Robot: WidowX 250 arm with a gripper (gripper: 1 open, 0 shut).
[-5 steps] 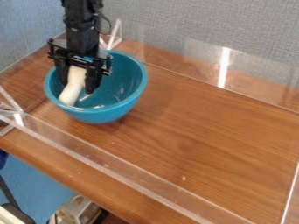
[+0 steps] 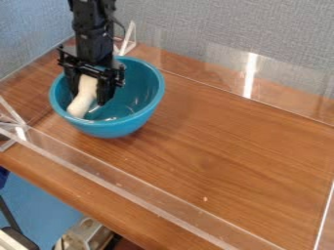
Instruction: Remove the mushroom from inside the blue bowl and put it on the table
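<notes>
The blue bowl (image 2: pixel 144 112) stands toward the left back of the wooden table. Inside it, against the left side, the pale mushroom (image 2: pixel 84 99) leans upward, its top partly covered by my gripper (image 2: pixel 92 84). My dark gripper reaches down from above into the bowl, its fingers around or right beside the mushroom's upper end. At this size I cannot make out whether they are closed on it.
A low clear barrier (image 2: pixel 137 193) runs along the table's front and left, with another at the back. Grey walls (image 2: pixel 241 34) rise behind. Right of the bowl, the tabletop is bare.
The gripper has come down slightly over the mushroom's top, covering more of it. Bowl and mushroom look nearly unmoved.
</notes>
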